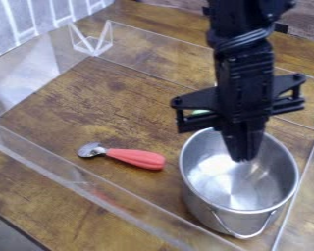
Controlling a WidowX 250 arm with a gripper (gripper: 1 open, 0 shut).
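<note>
My black gripper [246, 147] points down over the back part of a steel pot [235, 196], its fingertips at the rim's opening; it looks shut, with nothing seen between its fingers. The pot stands upright at the lower right with a wire handle at its front. A red-handled pizza cutter [130, 157] lies to the pot's left. A green item [196, 114] behind the gripper is mostly hidden.
Clear plastic walls [55, 167] enclose the wooden surface [94, 108]. The back left and middle of the enclosed area are clear. A grey brick-patterned wall with white lines [23, 20] stands beyond at the top left.
</note>
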